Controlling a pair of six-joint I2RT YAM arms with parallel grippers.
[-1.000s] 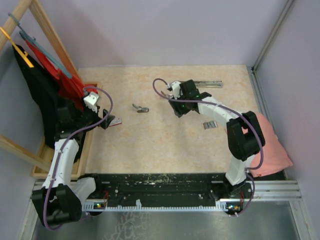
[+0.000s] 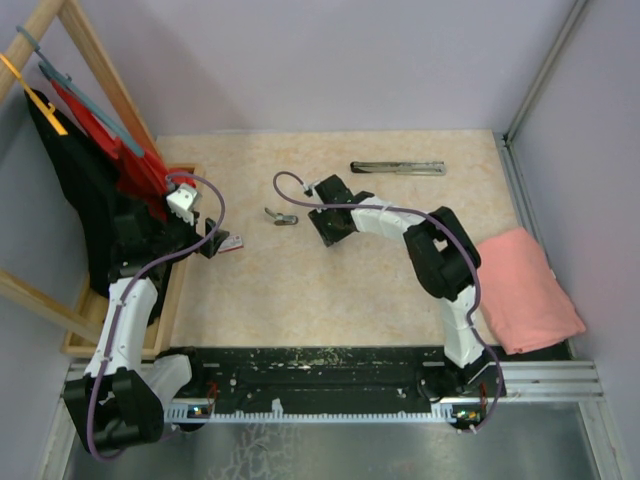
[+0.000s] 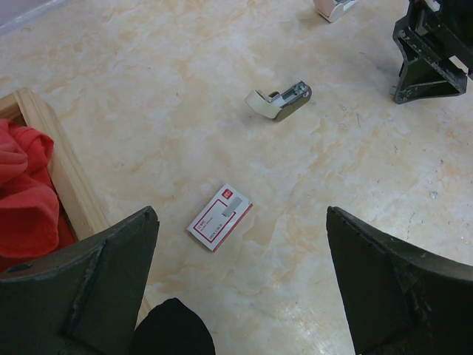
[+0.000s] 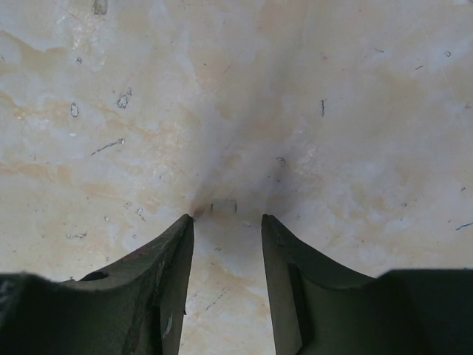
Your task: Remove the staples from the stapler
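Observation:
A small stapler (image 2: 282, 217) lies on the table left of centre, its top and base spread apart; the left wrist view shows the same stapler (image 3: 287, 102) from above. Under the tips of my right gripper, a tiny pale strip (image 4: 223, 206), possibly staples, rests flat on the table. The right fingers (image 4: 176, 255) are parted and touch nothing visible. My left gripper stands open at the left, holding nothing, with a red-and-white box (image 3: 219, 217) in view beyond its fingers.
A long metallic bar (image 2: 397, 168) lies toward the back. Pink cloth (image 2: 528, 290) covers the right side. A wooden frame with hanging clothes (image 2: 100, 190) borders the left. Bare table (image 2: 290, 300) spreads across the front middle.
My right arm has swung left across the table toward the stapler, now covering a small grey item that showed earlier and uncovering the bar. The left arm has stayed still.

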